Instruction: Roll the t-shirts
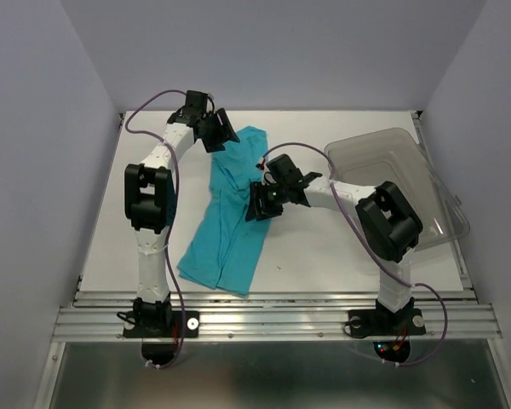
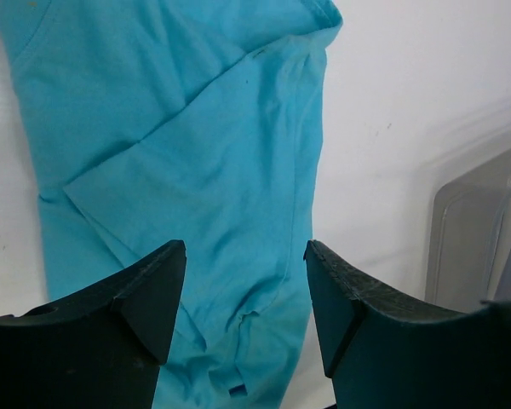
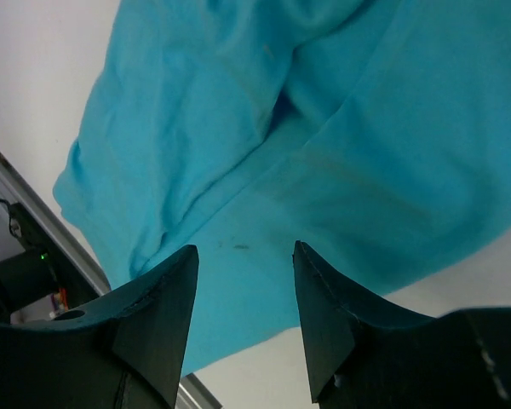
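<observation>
A turquoise t-shirt (image 1: pixel 213 239) lies as a long folded strip down the table, wider and split into two layers toward the front. Over its far end, my left gripper (image 1: pixel 224 131) hovers with parted fingers; the left wrist view shows only the shirt (image 2: pixel 213 179) beneath them, nothing held. My right gripper (image 1: pixel 260 203) stands above the right edge of the strip's middle. In the right wrist view its fingers (image 3: pixel 166 328) are wide apart over the creased cloth (image 3: pixel 238 230), with nothing between them.
At the right of the table sits an empty clear bin (image 1: pixel 392 175), close behind the right arm. Bare white table (image 1: pixel 119 221) lies left of the shirt, and more between shirt and bin.
</observation>
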